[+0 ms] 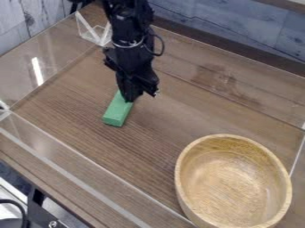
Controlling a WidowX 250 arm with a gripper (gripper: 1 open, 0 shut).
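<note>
My gripper (134, 87) hangs low just over the upper end of a green block (117, 110), which lies flat on the wooden table left of centre. The black fingers partly cover the block's top end; whether they are open or shut on it is unclear.
A large tan bowl (233, 187) sits at the front right. The table (202, 98) is otherwise clear to the right and left. Walls border the back, and dark cables lie beyond the front left edge.
</note>
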